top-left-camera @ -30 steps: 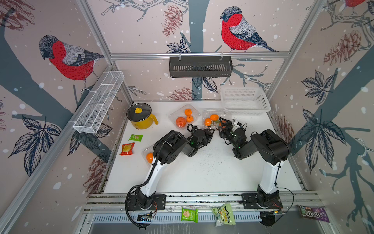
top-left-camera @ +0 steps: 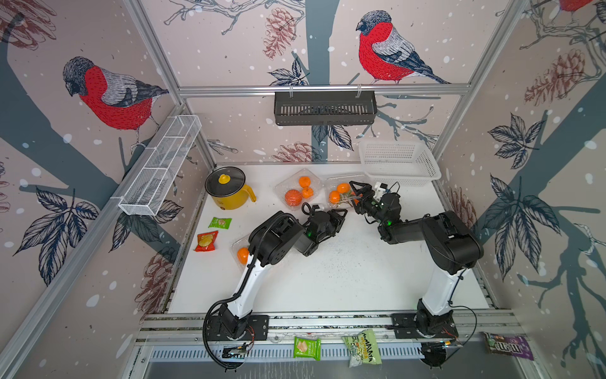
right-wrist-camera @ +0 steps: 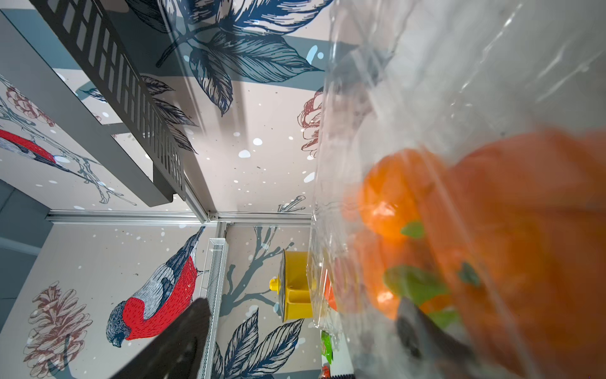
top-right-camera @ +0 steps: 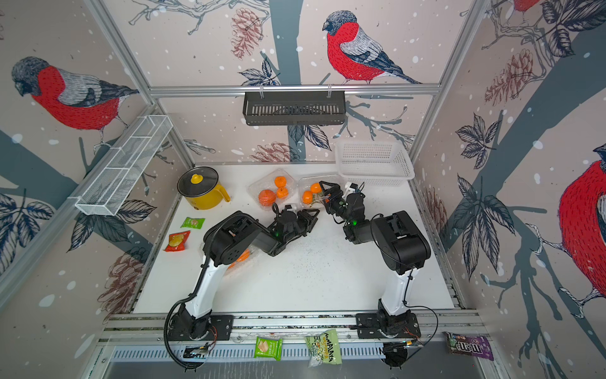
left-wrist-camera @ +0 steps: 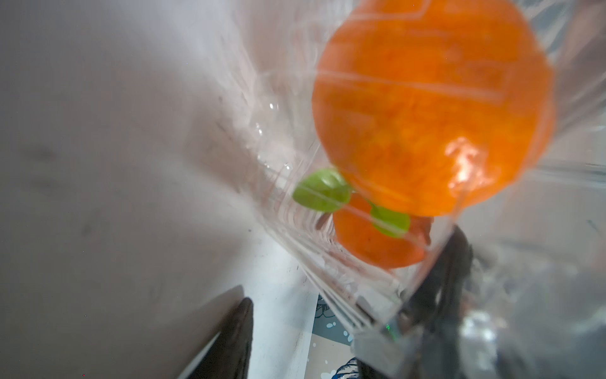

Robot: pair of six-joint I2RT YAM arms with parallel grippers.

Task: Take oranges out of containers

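Note:
A clear plastic container with oranges sits at centre right. My left gripper is at its front edge, shut on the clear plastic, which fills the left wrist view beside oranges. My right gripper is over the container's right side, part open, with blurred plastic between or beside its fingers; whether it grips is unclear. A second clear container with oranges stands to the left, and a third with an orange lies at front left, partly hidden by my left arm.
A white basket stands at back right, a yellow pot at back left. Two snack packets lie on the left. The front middle of the table is clear. A dark rack hangs on the back wall.
My right gripper has risen slightly towards the back, and the right-hand container has shifted a little left. The basket moved slightly. My left arm is nearly still.

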